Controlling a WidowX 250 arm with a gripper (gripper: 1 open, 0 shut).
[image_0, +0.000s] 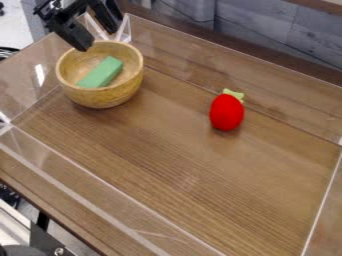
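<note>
My gripper (83, 34) is at the top left, dark and open, its fingers above the back rim of a wooden bowl (83, 95). In the bowl lies a green block (102, 72). A red egg-shaped object (226, 113) stands on the table to the right, with a small yellow-green item (234, 94) partly hidden behind it.
The wooden table (187, 185) is otherwise clear across the front and right. A grey wall (274, 30) runs along the back, and cables lie past the table's left edge.
</note>
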